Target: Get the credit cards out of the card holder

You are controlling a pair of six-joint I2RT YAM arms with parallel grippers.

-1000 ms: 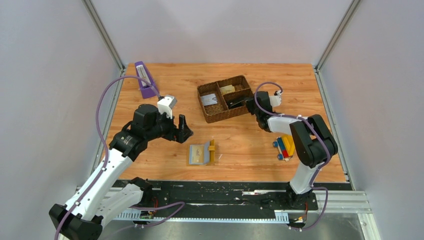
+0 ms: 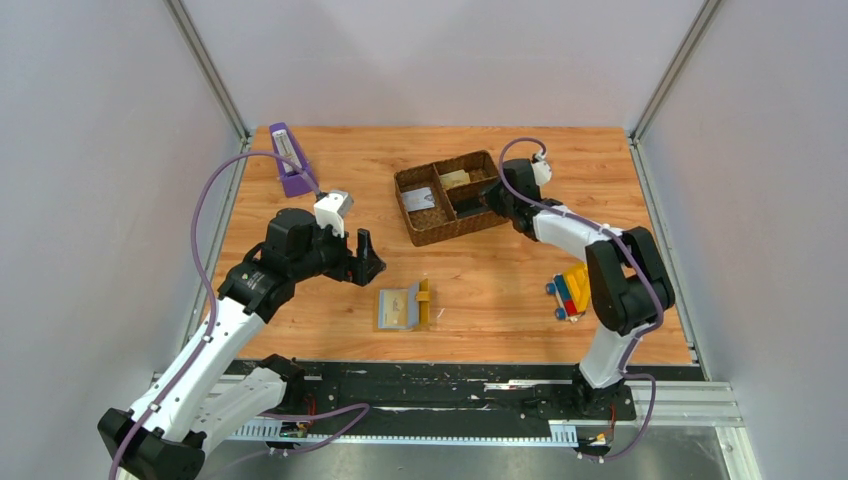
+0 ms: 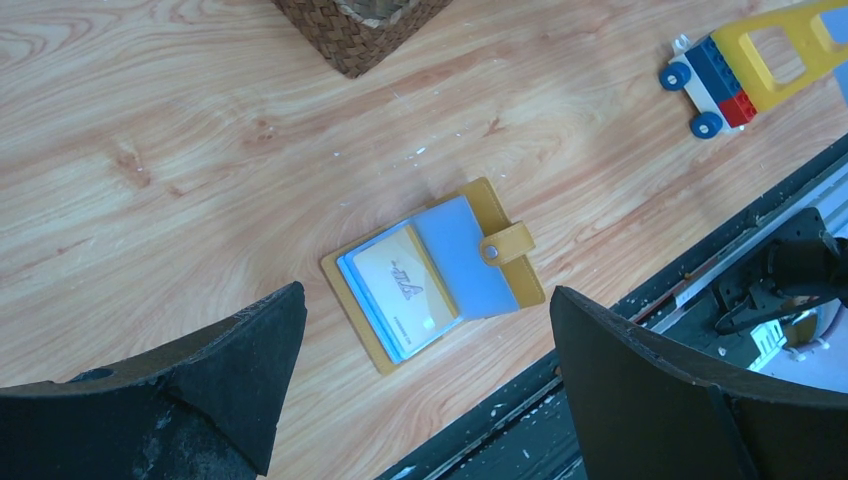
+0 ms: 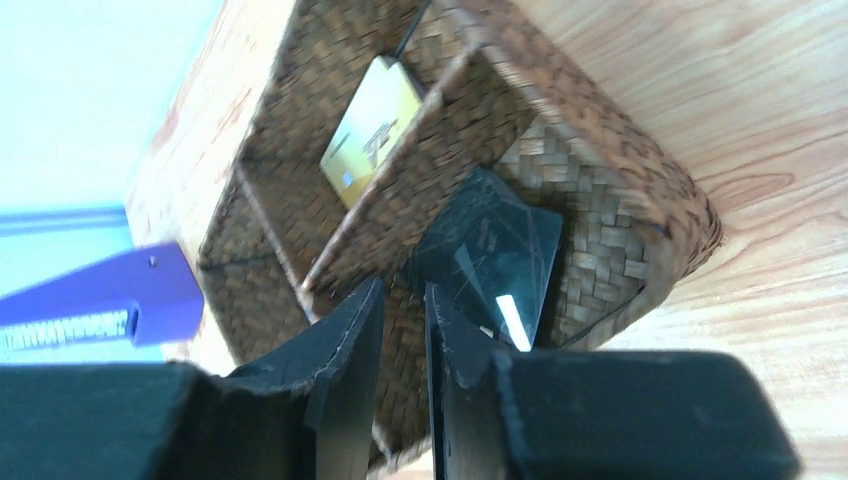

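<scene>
The tan card holder (image 3: 505,275) lies unfolded on the table, a pale printed card (image 3: 405,285) showing in its clear sleeve. Above it my left gripper is wide open and empty. A dark card (image 4: 485,255) rests on the bottom of one compartment of the woven basket (image 4: 600,130). Just over that compartment, my right gripper has its fingers slightly parted with no card between them. A yellowish card (image 2: 454,179) is in the back right compartment, and a white card (image 2: 419,199) sits in the left one.
A purple stand (image 2: 290,160) is at the back left. On the right, a toy truck (image 2: 570,292) with a yellow part stands close to the right arm. Bare wood (image 2: 480,270) lies between basket, holder and truck.
That gripper has risen and tilted. The left arm is practically still.
</scene>
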